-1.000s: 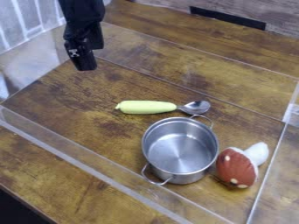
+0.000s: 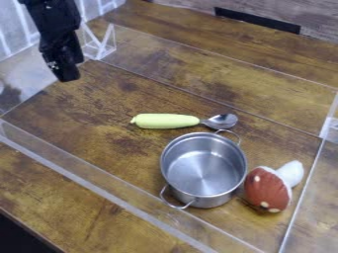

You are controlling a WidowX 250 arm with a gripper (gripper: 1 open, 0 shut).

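Note:
My black gripper (image 2: 66, 69) hangs at the upper left of the camera view, over the wooden table near the clear side wall, apart from the objects; whether its fingers are open or shut is hard to make out. A metal spoon with a pale yellow-green handle (image 2: 165, 121) lies mid-table. A steel pot (image 2: 203, 170) with two handles stands below it. A red and white toy mushroom (image 2: 270, 190) lies to the right of the pot.
Clear plastic walls (image 2: 119, 191) border the work area. The wooden table (image 2: 106, 104) is bare around its left and back parts. A dark slot shows at the back edge.
My gripper has moved left, toward the upper left corner of the view. The objects on the table have not moved.

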